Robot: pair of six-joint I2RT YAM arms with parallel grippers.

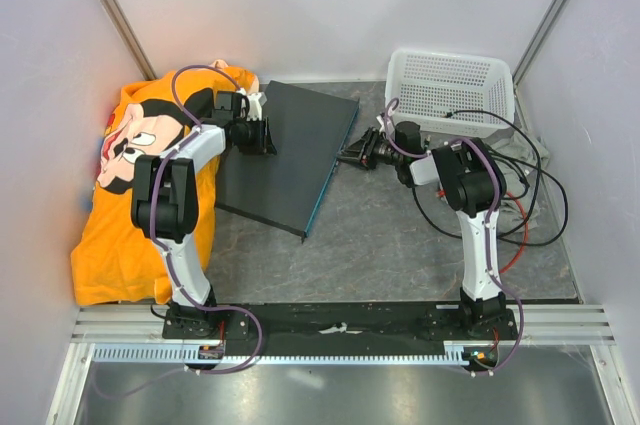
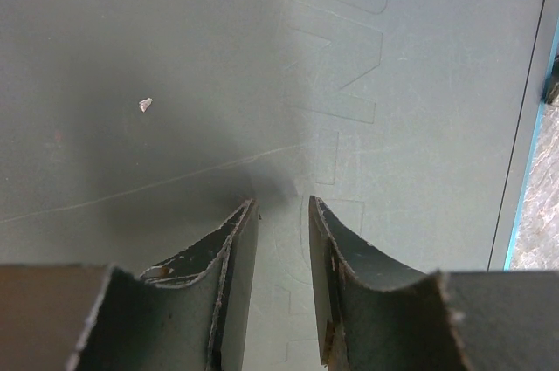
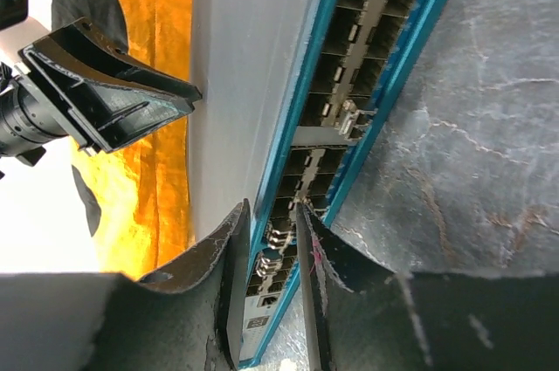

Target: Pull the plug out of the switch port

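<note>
A dark switch [image 1: 285, 155] lies on the grey floor, its port face with blue trim [image 3: 409, 48] toward the right arm. In the right wrist view a small metallic plug [image 3: 349, 120] sticks out of the upper port rows; details lower down are hard to make out. My right gripper [image 1: 350, 151] is close in front of that face, its fingertips [image 3: 306, 223] over the lower ports, slightly apart, with no clear hold on anything. My left gripper [image 1: 260, 140] is open above the switch's top [image 2: 175, 83], nothing between its fingers.
An orange cartoon cloth [image 1: 120, 235] covers the left side. A white basket [image 1: 450, 65] stands at the back right, with black and red cables [image 1: 540, 241] around the right arm. The front middle floor is clear.
</note>
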